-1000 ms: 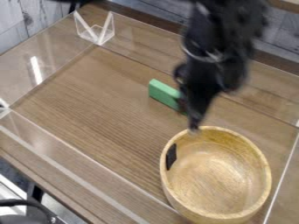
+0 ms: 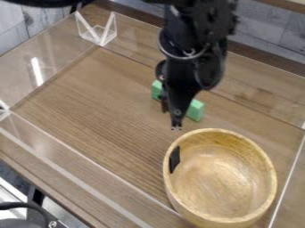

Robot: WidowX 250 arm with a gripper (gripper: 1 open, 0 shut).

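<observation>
My black gripper (image 2: 177, 114) hangs from the top centre over the table, shut, with nothing clearly between its fingers. A green block (image 2: 192, 108) lies on the wooden table partly behind it, showing on both sides of the fingers; I cannot tell whether they touch it. A large tan round bowl (image 2: 226, 183) stands at the lower right, with a dark piece at its left rim.
A clear plastic piece (image 2: 98, 28) stands at the back left. The left and middle of the wooden table (image 2: 89, 116) are otherwise clear. A ledge runs along the back right.
My gripper has moved left from above the bowl's back side to over the green block. The block and bowl look unmoved.
</observation>
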